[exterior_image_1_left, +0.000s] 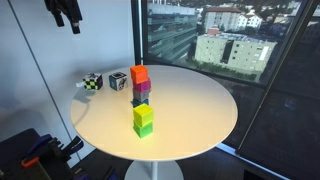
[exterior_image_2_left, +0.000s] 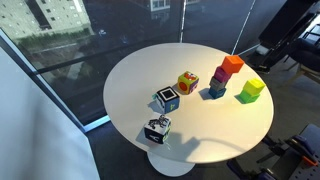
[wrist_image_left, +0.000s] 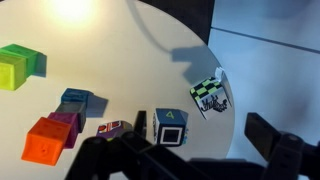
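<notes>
My gripper (exterior_image_1_left: 68, 24) hangs high above the table's left side, open and empty. In the wrist view its dark fingers (wrist_image_left: 263, 138) stand wide apart. A stack holds an orange cube (exterior_image_1_left: 139, 73), a purple cube (exterior_image_1_left: 141, 86) and blue-grey cubes (exterior_image_2_left: 217, 88) below. Nearby, a yellow cube (exterior_image_1_left: 143, 115) rests on a green cube (exterior_image_1_left: 145, 129). A dark cube with a white square (wrist_image_left: 170, 127) and a green-black checkered block (wrist_image_left: 209, 96) sit apart. A red-yellow patterned block (exterior_image_2_left: 188, 81) stands between that dark cube and the stack; a finger partly covers it in the wrist view.
The round white table (exterior_image_1_left: 190, 100) is bare over much of its surface. Glass windows (exterior_image_1_left: 275, 100) rise beyond it, and a white wall panel (exterior_image_1_left: 100, 40) stands on the left. Cables and dark gear (exterior_image_1_left: 50, 150) are on the near left.
</notes>
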